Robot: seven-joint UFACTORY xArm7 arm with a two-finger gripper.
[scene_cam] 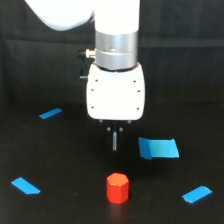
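A red hexagonal block (117, 187) rests on the black table near the front middle. My gripper (115, 148) hangs above and behind it in the camera view, pointing down below the white hand housing. Its dark fingers are shut. The block sits apart from the gripper, with bare table visible between them in the picture.
A light blue flat piece (160, 148) lies right of the gripper. Small blue strips mark the table at the back left (50, 113), front left (26, 186) and front right (197, 194). Around the block the surface is clear.
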